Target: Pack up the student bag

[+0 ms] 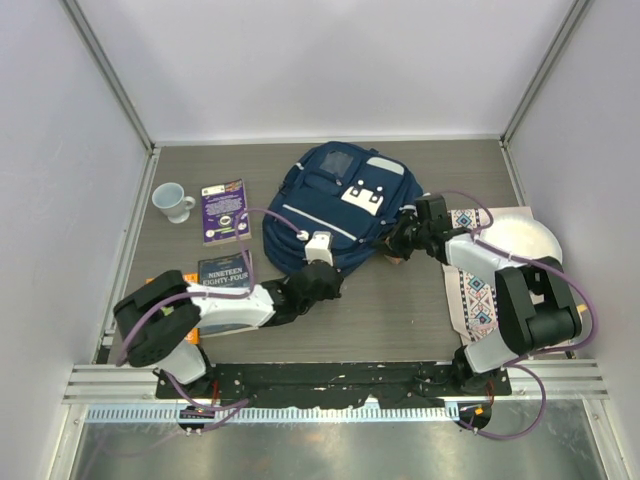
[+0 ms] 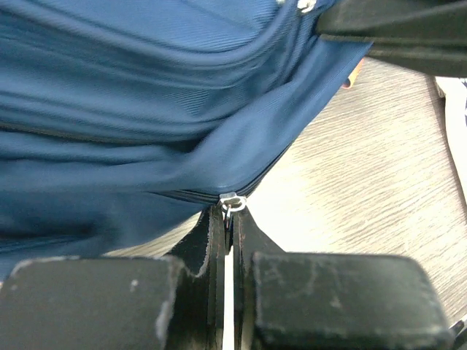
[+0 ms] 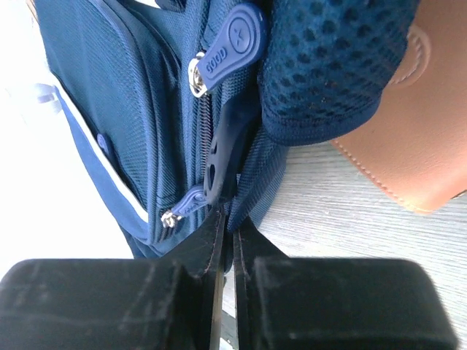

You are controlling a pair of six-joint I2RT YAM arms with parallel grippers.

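The navy student bag [image 1: 330, 205] lies flat on the table, its near edge between my two grippers. In the left wrist view, my left gripper is shut on a small metal zipper pull [image 2: 233, 202] at the bag's seam. The pull's lower end is hidden between the fingers. At the bag's right corner my right gripper is shut on the bag's fabric, beside a dark plastic buckle piece [image 3: 232, 142]. Two blue rubber zipper tabs show above it, the larger one [image 3: 233, 47] with a silver ring.
To the left lie a purple book [image 1: 225, 212], a dark "Nineteen Eighty-Four" book [image 1: 226, 271] and a white mug [image 1: 173, 202]. A patterned cloth [image 1: 477, 305] and white plate [image 1: 522, 238] are on the right. Bare table [image 1: 390, 320] lies in front.
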